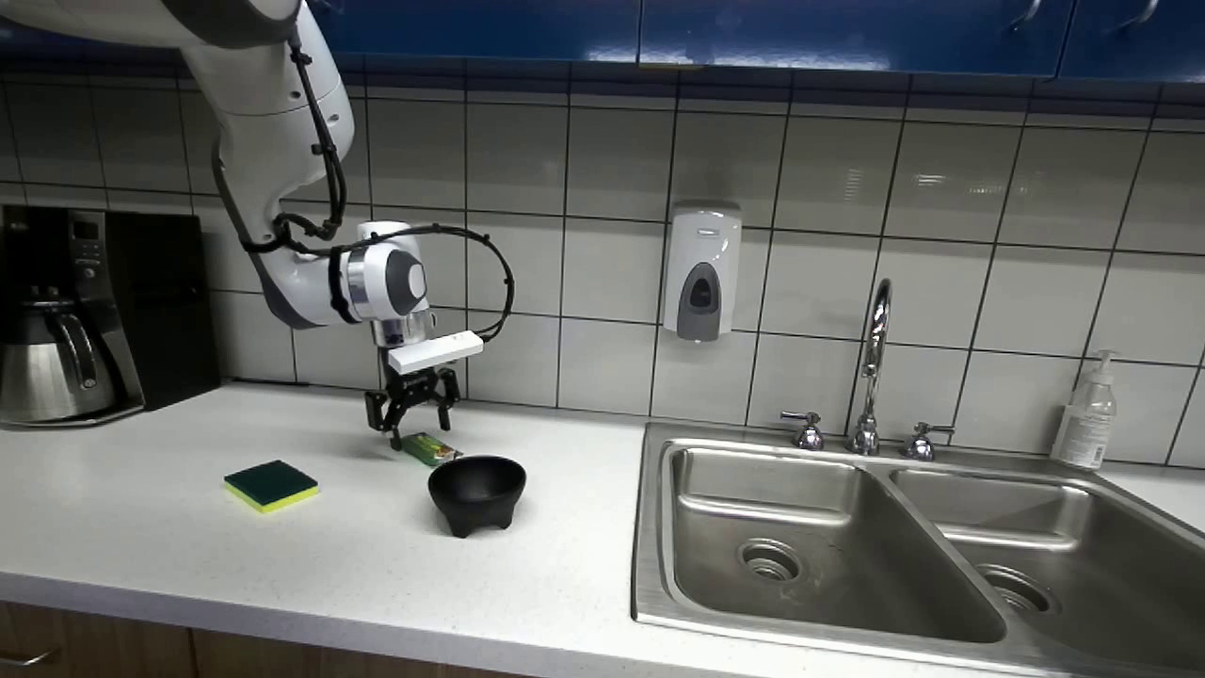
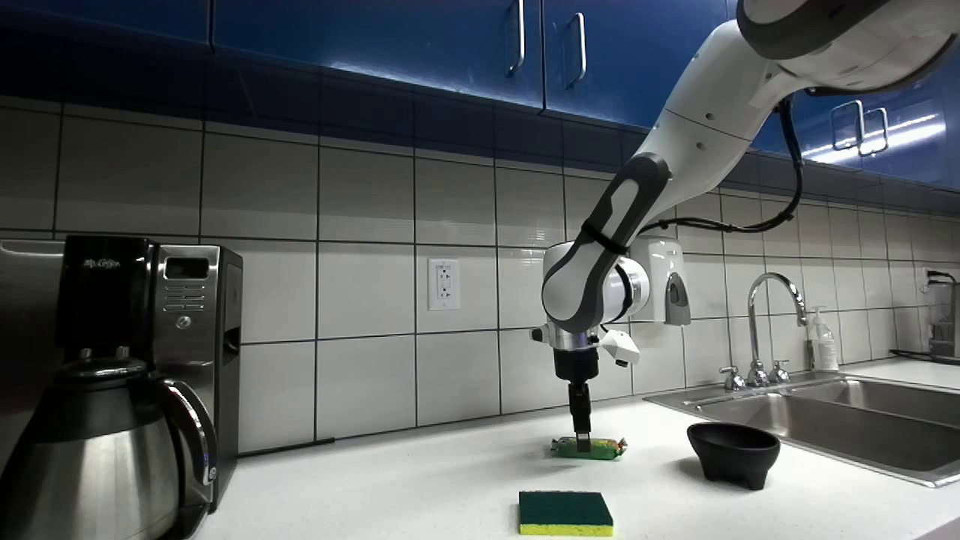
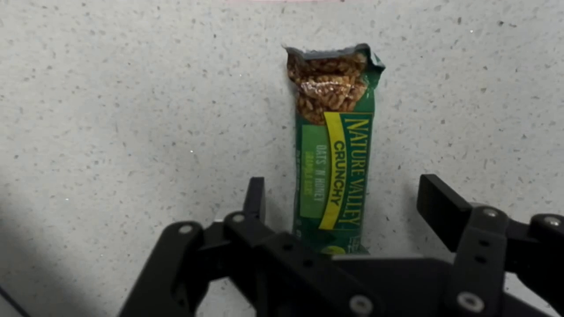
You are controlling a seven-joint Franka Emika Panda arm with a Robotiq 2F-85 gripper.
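Note:
A green granola bar (image 3: 338, 169) lies flat on the white counter in the wrist view, its crinkled end pointing away from the gripper. My gripper has its fingers spread on either side of the bar, with a gap to the wrapper on both sides. In exterior view 1 the gripper (image 1: 419, 435) stands low over the bar (image 1: 430, 448). Seen from exterior view 2, the gripper (image 2: 583, 445) overlaps the middle of the bar (image 2: 607, 449). The bar's near end is hidden behind the gripper body in the wrist view.
A black bowl (image 1: 476, 493) stands close by, in front of the bar and to its right. The green-and-yellow sponge (image 1: 271, 484) lies to the left. A coffee maker (image 1: 107, 311) occupies the far left, and the steel sink (image 1: 655, 531) is at right. Open counter lies around the sponge.

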